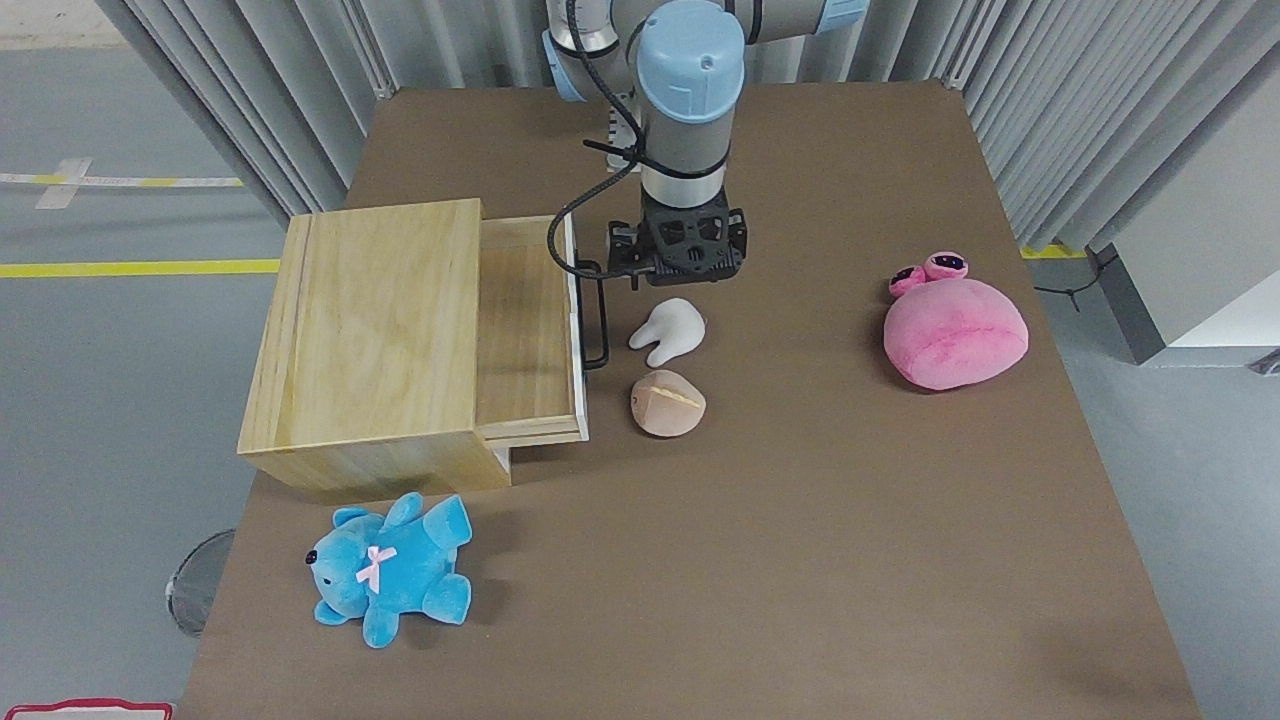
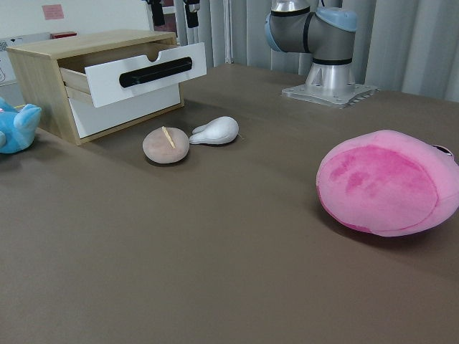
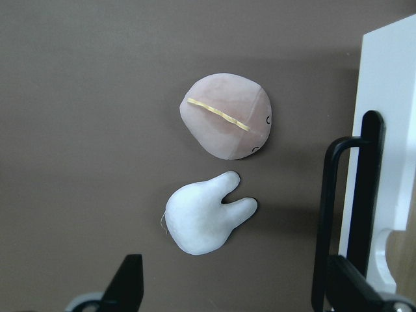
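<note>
My gripper hangs above the table just right of the wooden drawer box (image 1: 360, 324), its fingers wide apart with nothing between them in the wrist view. The drawer is pulled out, empty, with a white front (image 2: 161, 92) and black handle (image 3: 365, 188). Below the gripper lie a white soft piece with two prongs (image 3: 198, 218) and a round pale-pink plush (image 3: 221, 117) with a yellowish strip, both on the table beside the drawer.
A pink round plush with eyes (image 1: 954, 336) sits at the right of the table (image 1: 816, 576). A blue teddy bear (image 1: 402, 576) lies at the front left, near the box. The middle and front right of the table are clear.
</note>
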